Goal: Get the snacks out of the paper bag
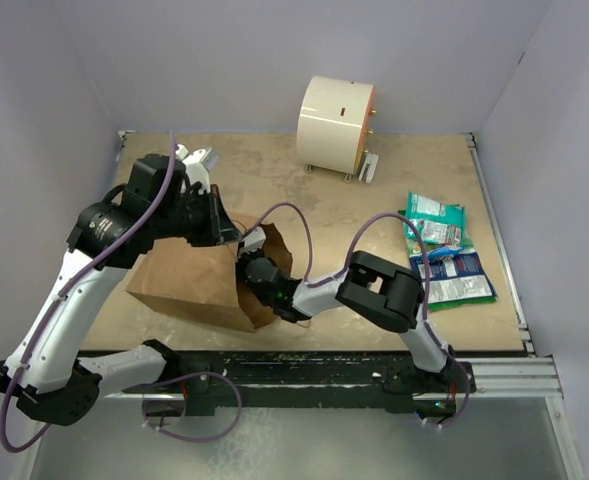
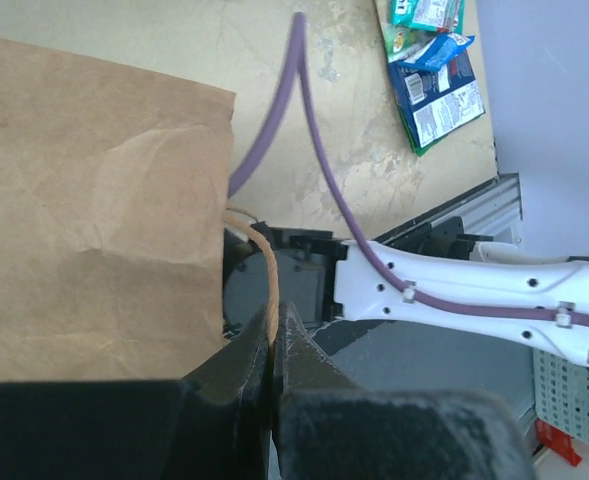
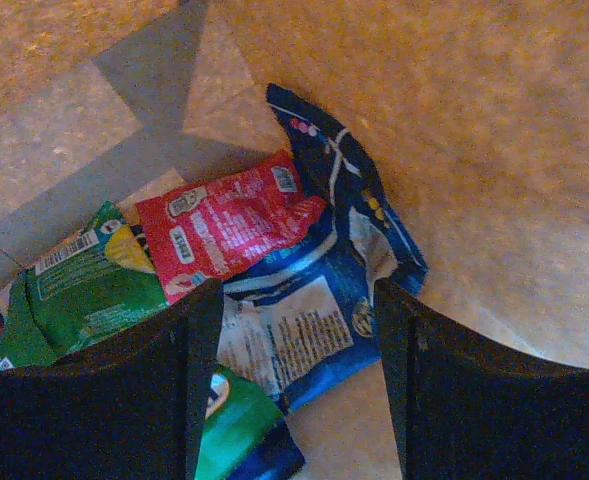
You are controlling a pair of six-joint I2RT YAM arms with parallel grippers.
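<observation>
The brown paper bag [image 1: 189, 275] lies on its side with its mouth toward the right. A twisted paper handle [image 2: 271, 268] of the bag runs between the fingers of my left gripper, which is shut on it. My right gripper reaches inside the bag, fingers apart, hidden by the bag in the top view. Ahead of its fingers lie a red snack packet [image 3: 224, 222], a blue-and-white packet [image 3: 304, 330] and a green packet [image 3: 89, 290]. Part of another green packet [image 3: 229, 425] shows behind the left finger.
Several snack packets lie at the table's right side, among them a teal one [image 1: 436, 220] and a dark blue one [image 1: 459, 280]. A cream cylindrical device [image 1: 334, 125] stands at the back. Between the bag and that pile the tabletop [image 1: 364, 230] is mostly clear.
</observation>
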